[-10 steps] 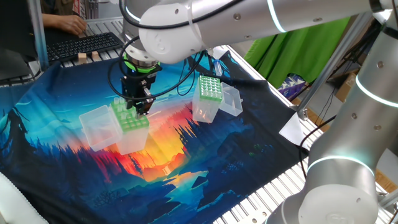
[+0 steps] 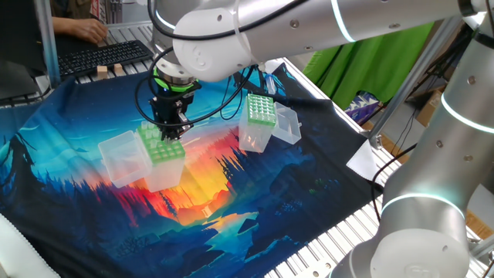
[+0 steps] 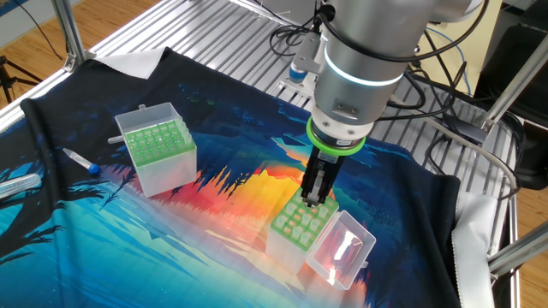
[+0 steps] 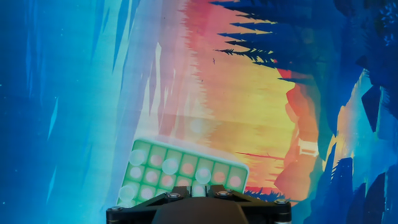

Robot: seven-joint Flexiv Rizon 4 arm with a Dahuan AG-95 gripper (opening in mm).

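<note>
Over the near tip box (image 3: pixel 295 231), my gripper (image 3: pixel 313 204) points down, its tips at the green perforated top. In the wrist view the green rack (image 4: pixel 158 163) fills the lower middle; several translucent round tips (image 4: pixel 170 166) show in its cells. The two black fingers (image 4: pixel 180 191) are a small gap apart at the rack's near side, with something pale (image 4: pixel 198 188) visible between them. Whether they press on it cannot be seen. The box's clear lid (image 3: pixel 342 250) hangs open beside it. A second tip box (image 3: pixel 163 156) with a green rack stands apart.
A tube (image 3: pixel 82 161) with a blue end lies beside the second box. Printed cloth (image 2: pixel 255 224) covers the table, with open room between the boxes and towards the front. A person's hand (image 2: pixel 89 31) rests near a keyboard (image 2: pixel 104 55).
My gripper has shifted very slightly over the near box, and its fingers look a little closer together. Both boxes stay in place.
</note>
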